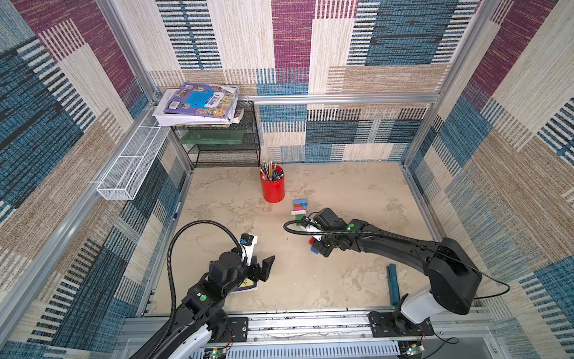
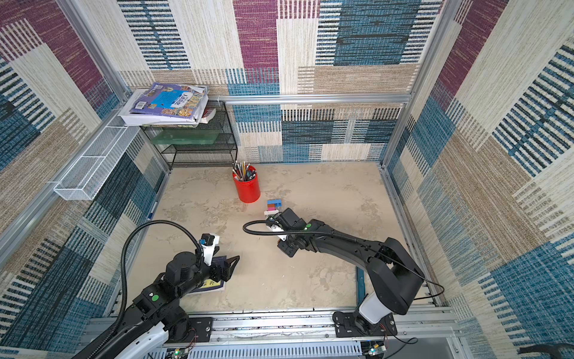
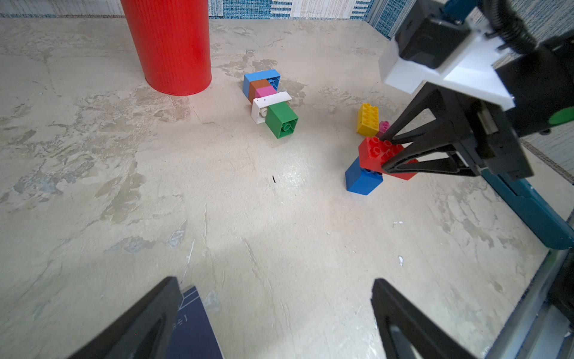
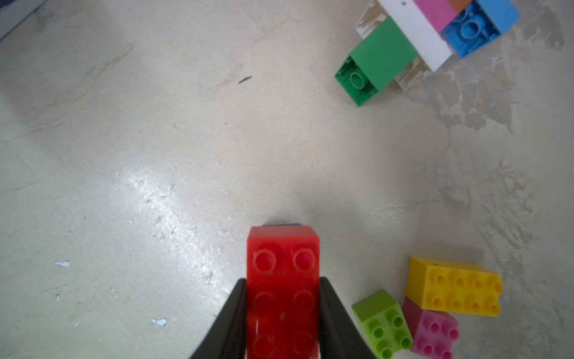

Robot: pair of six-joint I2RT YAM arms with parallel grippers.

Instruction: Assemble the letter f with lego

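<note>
My right gripper is shut on a red brick (image 4: 282, 263), which sits over an upright blue brick (image 3: 360, 179); whether they are joined I cannot tell. Behind them lie loose yellow (image 4: 454, 287), lime (image 4: 382, 323) and magenta (image 4: 430, 329) bricks. Farther back is a cluster of light blue (image 3: 257, 77), orange, pink, white (image 3: 260, 107) and green (image 3: 281, 121) bricks. My left gripper hangs open at the front left, nothing between its fingers.
A red pen cup (image 1: 272, 188) stands at the back, beside a wire shelf (image 1: 227, 152). A book (image 1: 245, 285) lies under the left arm. A teal case (image 1: 392, 284) lies at the front right. The back right of the table is clear.
</note>
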